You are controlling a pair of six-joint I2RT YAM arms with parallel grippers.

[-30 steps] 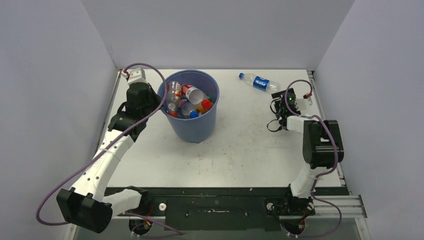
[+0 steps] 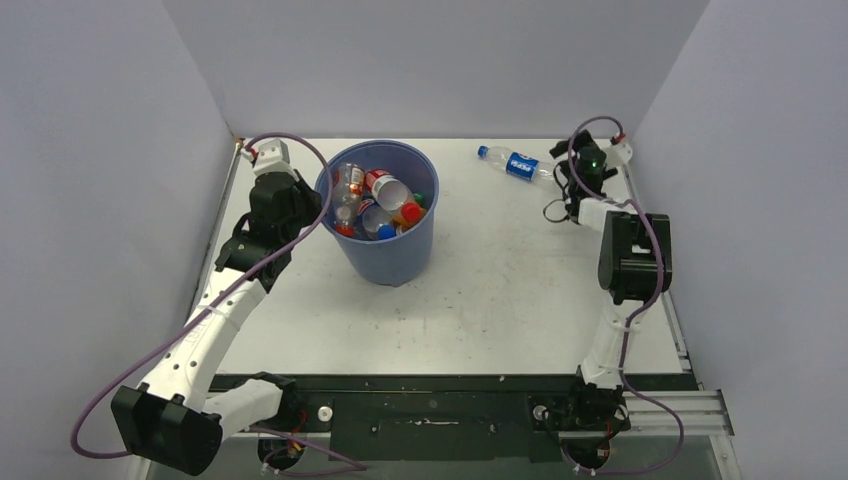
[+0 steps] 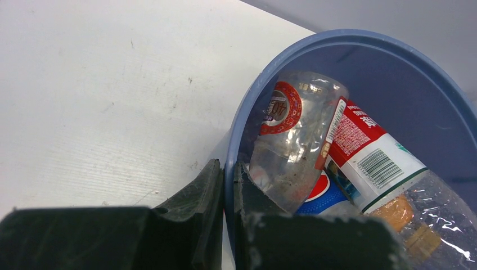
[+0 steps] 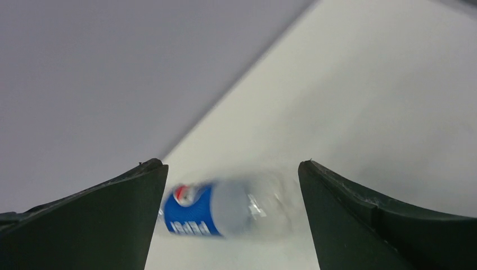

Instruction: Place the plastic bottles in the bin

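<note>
At the back right of the table a clear bottle with a blue label (image 2: 521, 166) lies on its side, blue cap to the left. My right gripper (image 2: 560, 160) is at the bottle's base end; in the right wrist view its fingers (image 4: 112, 211) stand wide apart, with the bottle (image 4: 225, 208) visible in the gap beyond them. The blue bin (image 2: 390, 258) holds several plastic bottles. My left gripper is shut on the bin's rim (image 3: 235, 132), one finger outside the wall and one inside.
Walls stand behind the table and along both sides, the right one (image 2: 760, 220) close to my right arm. The middle and front of the white table (image 2: 500, 300) are clear.
My right gripper has moved toward the back of the table, up to the bottle's base end. The bottle, the bin and the left gripper look nearly unmoved.
</note>
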